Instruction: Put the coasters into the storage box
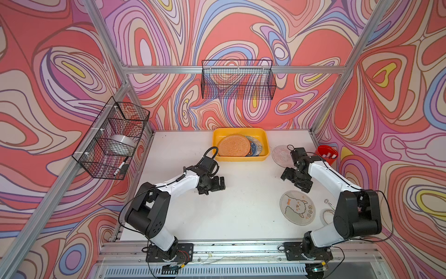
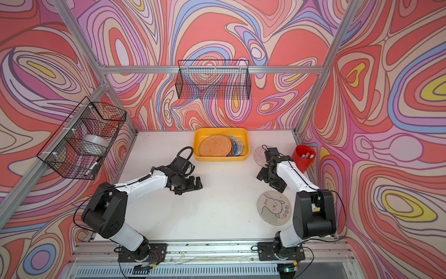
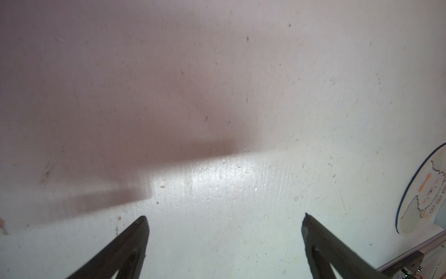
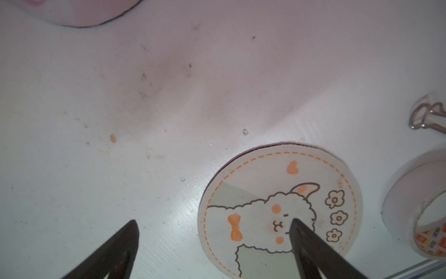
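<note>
At the table's back stands the yellow storage box (image 1: 240, 158), holding an orange round coaster (image 1: 234, 145) and a blue patterned one (image 1: 257, 146) to its right. A pale coaster with a sheep drawing (image 4: 260, 209) lies flat at the front right. Behind it, a pink coaster (image 1: 280, 155) rests right of the box, partly covered by my right arm. My right gripper is open above the table, just behind the sheep coaster, nothing between its fingers. Over bare table on the left, my left gripper also hangs open and empty.
A red bucket (image 2: 303, 158) stands at the back right. Near the right edge lie a roll of tape (image 4: 418, 209) and a metal clip (image 4: 427, 116). Wire baskets (image 1: 238, 83) hang on the back and left frames. The table's middle is clear.
</note>
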